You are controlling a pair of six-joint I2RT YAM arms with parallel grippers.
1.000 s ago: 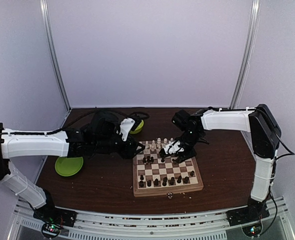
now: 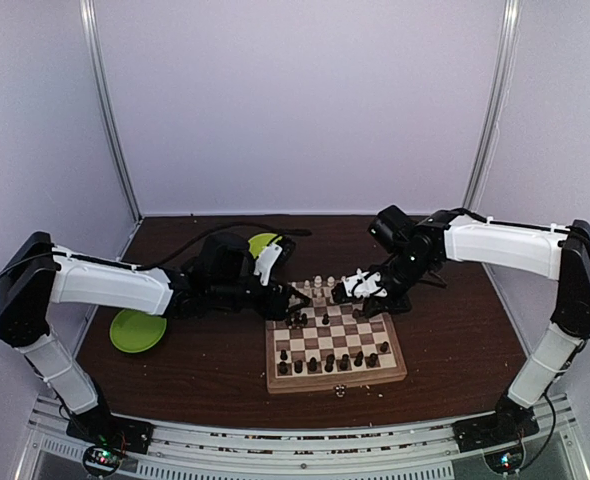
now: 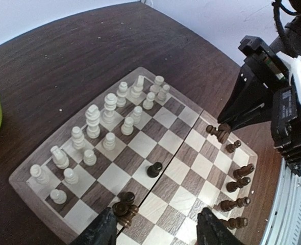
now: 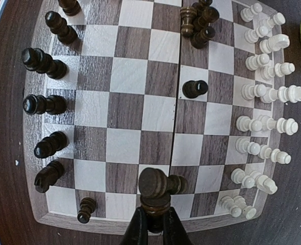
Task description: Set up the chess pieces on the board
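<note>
The wooden chessboard [image 2: 335, 384] lies mid-table, with white pieces [image 3: 93, 121] along its far side and dark pieces [image 4: 46, 104] along its near side. My right gripper is shut on a dark piece [image 4: 155, 204], held over the board near its right edge. Another dark piece [image 4: 178, 184] shows just behind the held one. A single dark pawn [image 3: 154, 169] stands near the middle fold. Above the left part of the board, my left gripper is open, nothing between its fingers. A cluster of dark pieces [image 3: 125, 209] lies close to its left finger [image 3: 103, 228].
A green plate [image 2: 137, 331] rests on the table left of the board. Behind the left arm, another green dish [image 2: 262, 242] is partly hidden. The table right of the board is bare. Both arms reach over the board close to each other.
My left gripper has moved right and farther over the board, towards the dark cluster. The right arm has shifted right and slightly back, carrying its dark piece.
</note>
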